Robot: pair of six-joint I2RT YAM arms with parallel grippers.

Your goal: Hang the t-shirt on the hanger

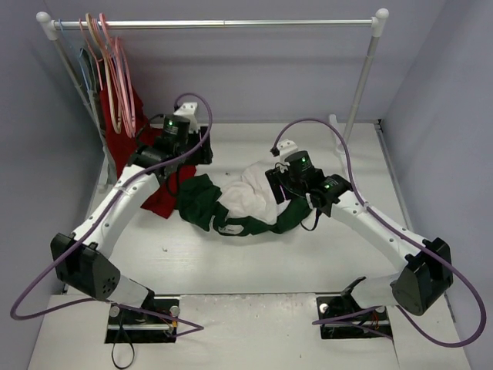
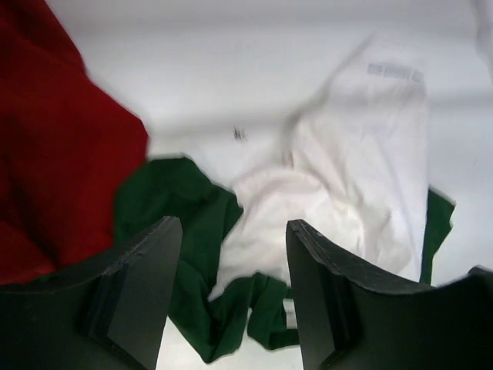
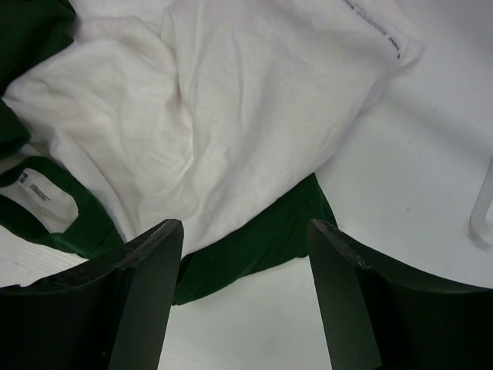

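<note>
The t-shirt, white with dark green sleeves and collar, lies crumpled on the table; its white body (image 1: 250, 194) shows in the top view. Its green collar (image 3: 85, 220) with a label inside sits at the left of the right wrist view. Above the shirt's left end my left gripper (image 1: 206, 146) is raised and open, nothing between its fingers. Over the shirt's right side hangs my right gripper (image 1: 276, 185), also open and empty, with a green sleeve (image 3: 254, 243) beyond its fingertips. Several hangers (image 1: 115, 85), pink and pale, hang at the rail's left end.
A red garment (image 1: 123, 139) hangs below the hangers and spills onto the table, close to the shirt's left sleeve. The rack's rail (image 1: 254, 24) spans the back, its right post (image 1: 362, 85) behind my right arm. Table in front of the shirt is clear.
</note>
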